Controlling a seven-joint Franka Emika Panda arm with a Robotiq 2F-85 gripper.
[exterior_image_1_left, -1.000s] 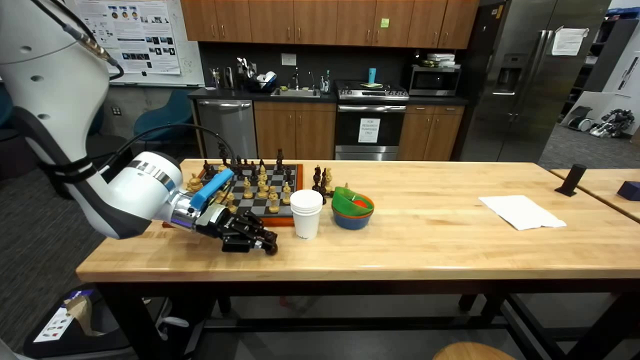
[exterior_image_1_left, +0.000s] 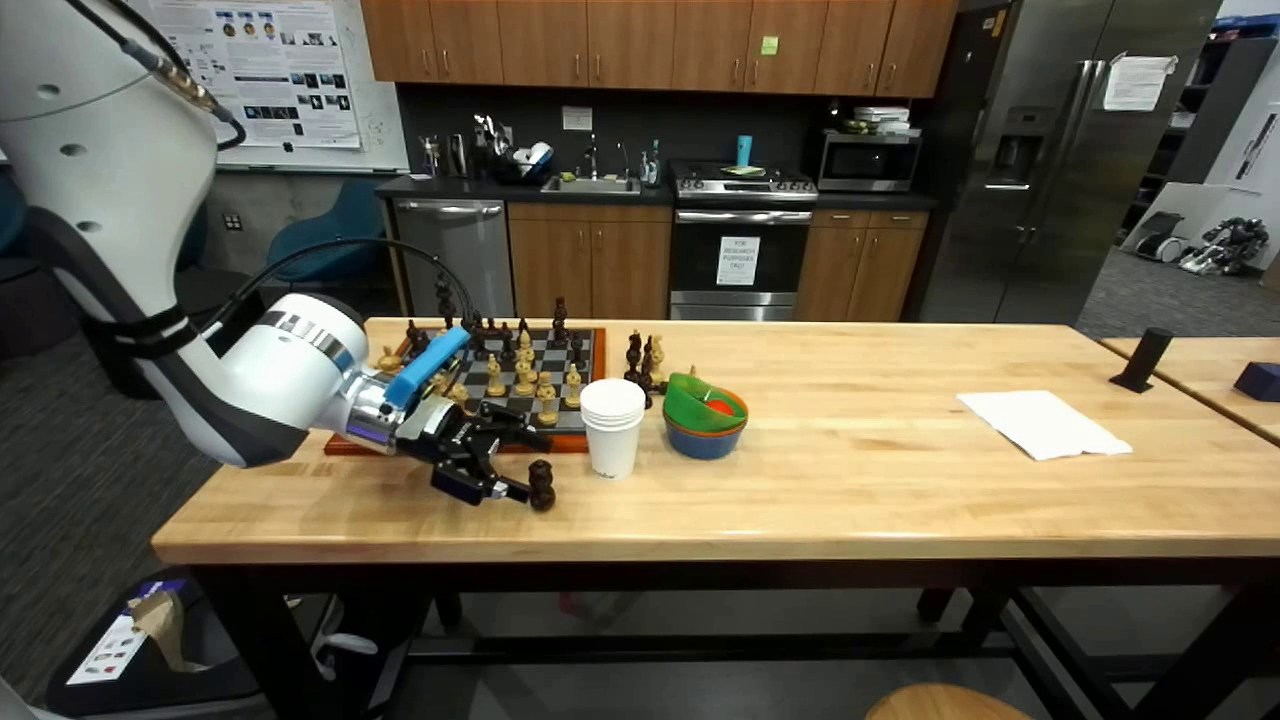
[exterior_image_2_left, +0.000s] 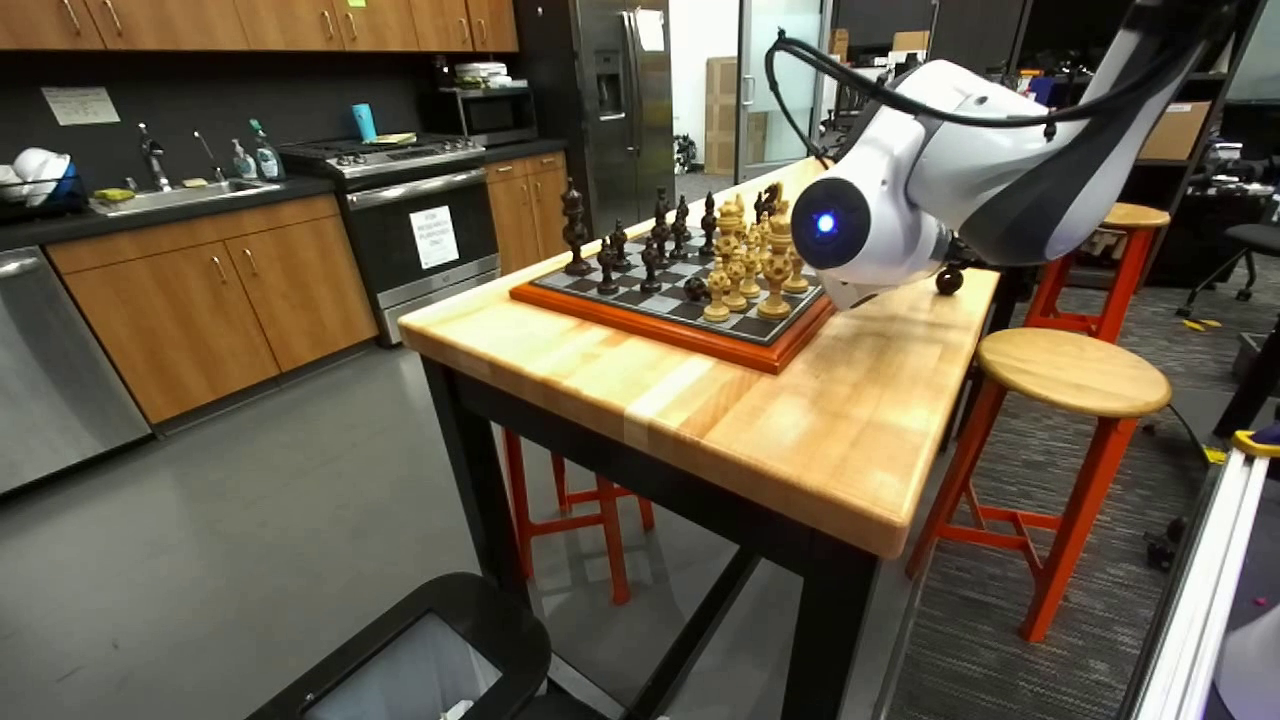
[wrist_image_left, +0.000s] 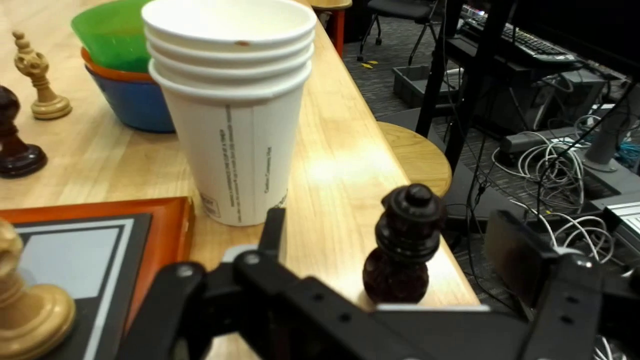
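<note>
A dark brown chess piece (exterior_image_1_left: 541, 486) stands upright on the wooden table, close to its front edge. My gripper (exterior_image_1_left: 533, 466) is open just to the left of it. The wrist view has the dark piece (wrist_image_left: 400, 258) beyond the black palm, between the widely parted fingers, with clear gaps on both sides. Behind the gripper lies the chessboard (exterior_image_1_left: 597, 378) with its red-brown frame, carrying several light and dark pieces. In the second exterior view, the arm hides most of the gripper.
A stack of white paper cups (exterior_image_1_left: 613, 444) stands to the right of the piece, beyond the left finger in the wrist view. Nested bowls (exterior_image_1_left: 704, 442) and several loose pieces (exterior_image_1_left: 648, 360) are farther right. Around a white sheet (exterior_image_1_left: 1044, 424) the table is clear.
The gripper's fingers were close together at the dark piece and have spread apart. The hand has risen slightly, while the piece stands in about the same spot.
</note>
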